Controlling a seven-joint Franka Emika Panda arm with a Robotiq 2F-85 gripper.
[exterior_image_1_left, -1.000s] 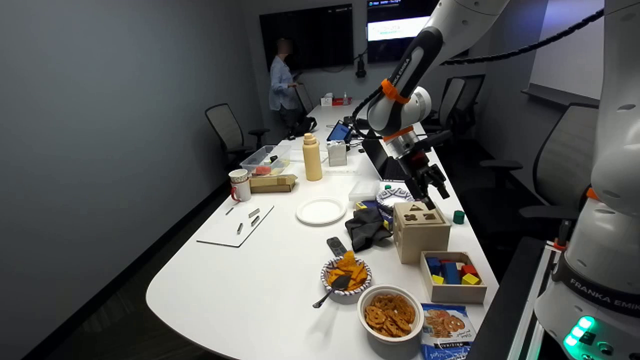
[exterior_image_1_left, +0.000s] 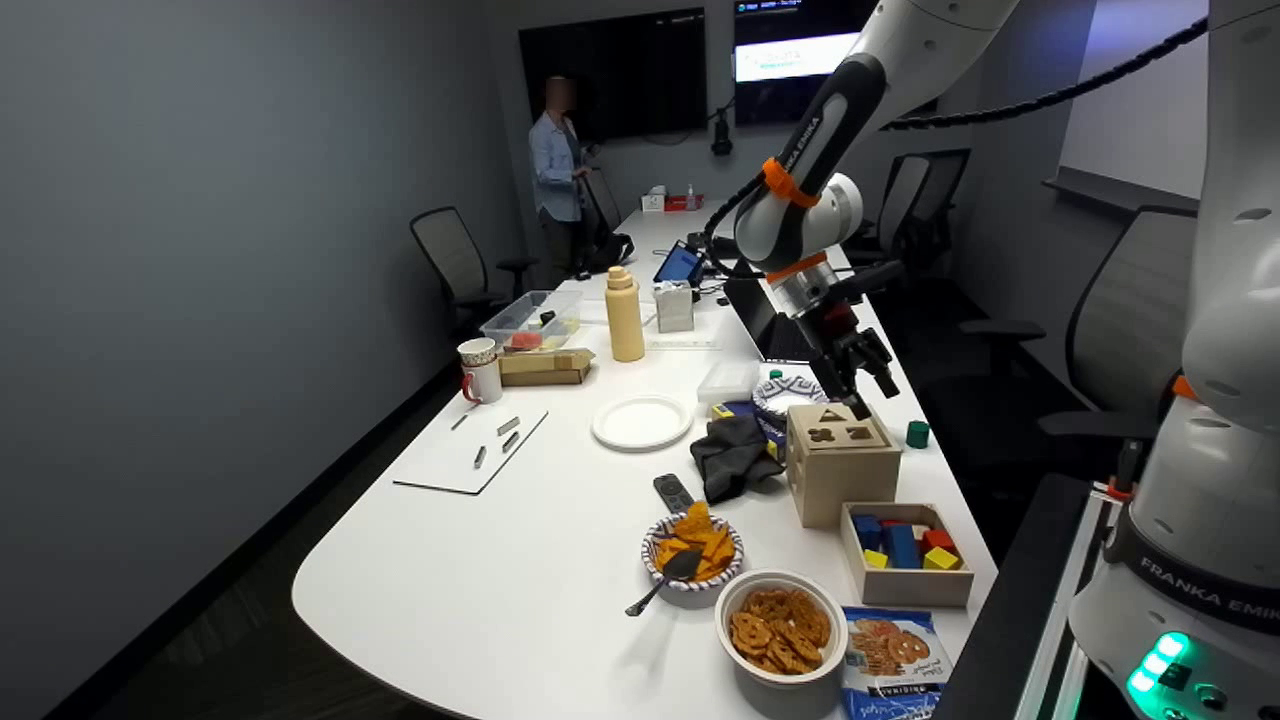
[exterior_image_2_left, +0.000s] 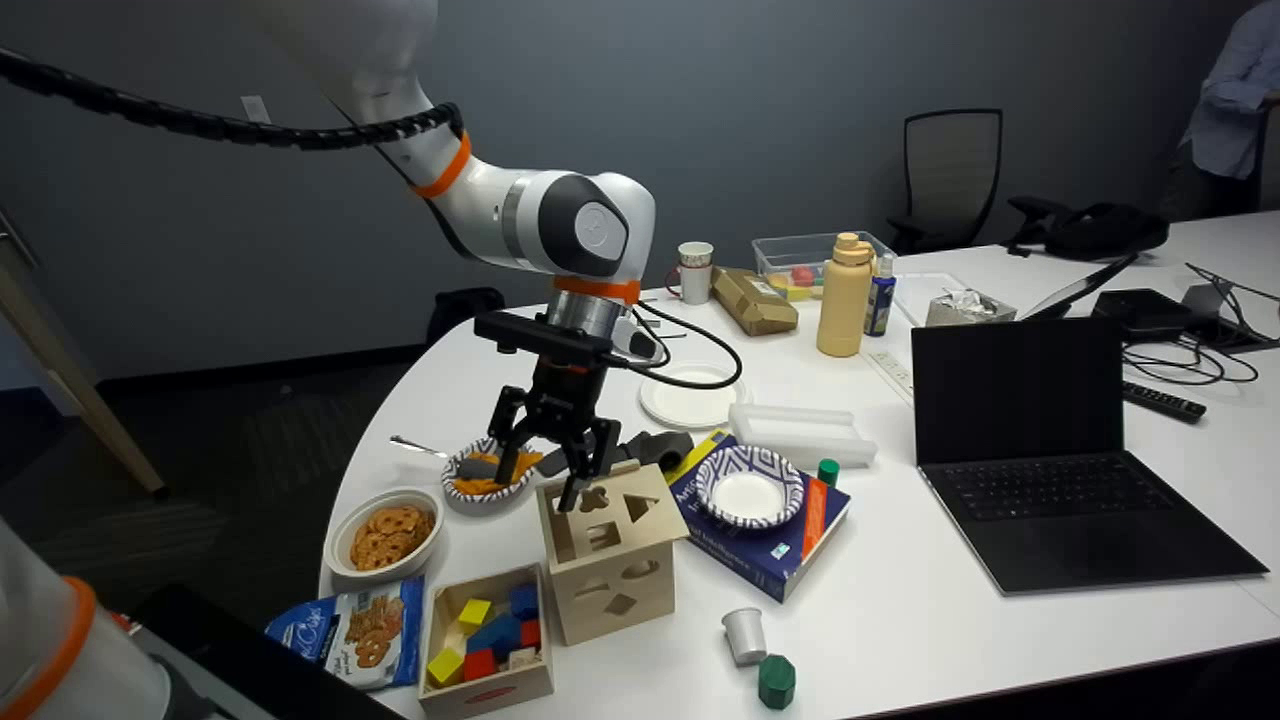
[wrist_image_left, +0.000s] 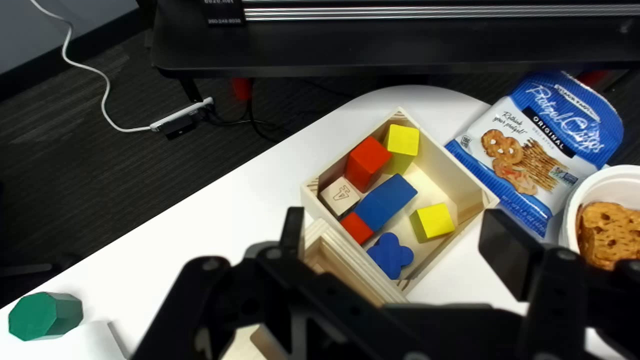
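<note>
My gripper (exterior_image_2_left: 534, 488) is open, its fingers wide apart and nothing between them. It hangs above a wooden shape-sorter box (exterior_image_2_left: 618, 600) with cut-out holes in its top and side. Beside that box stands an open wooden tray (wrist_image_left: 474, 210). Inside the tray lie a blue clover-shaped block (wrist_image_left: 391, 255), a long blue block (wrist_image_left: 385, 201), a red block (wrist_image_left: 367, 162), two yellow blocks including a yellow cube (wrist_image_left: 433, 221), a smaller red block (wrist_image_left: 357, 228) and a plain wooden block (wrist_image_left: 340, 195). A green block (exterior_image_2_left: 776, 682) sits apart on the table near a small cup (exterior_image_2_left: 745, 636).
A pretzel bag (exterior_image_1_left: 897, 660), a pretzel bowl (exterior_image_1_left: 780, 630) and a chip bowl (exterior_image_1_left: 693, 546) with a spoon crowd the near side. Beyond the box are a book (exterior_image_2_left: 780, 576) carrying a patterned bowl, and a laptop (exterior_image_2_left: 1080, 504). The table's left part is mostly clear.
The arm, gripper and tabletop objects look the same as before. Only the person in the background has shifted slightly to the left.
</note>
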